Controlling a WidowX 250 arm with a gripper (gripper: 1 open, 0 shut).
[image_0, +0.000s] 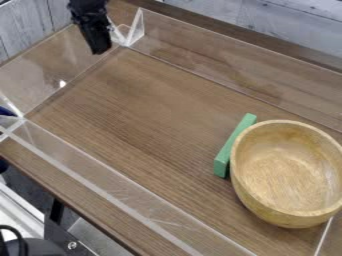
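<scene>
My gripper (96, 42) is a dark shape at the top left, above the far corner of the wooden tray near its clear wall; it looks shut, with nothing visible between its fingers, though it is small. On the right, a green bar (234, 145) lies beside a round wooden bowl (287, 175), which looks empty.
Clear plastic walls (94, 158) edge the wooden surface (140, 115). The middle of the surface is free. A dark object with a cable (27, 242) sits at the bottom left.
</scene>
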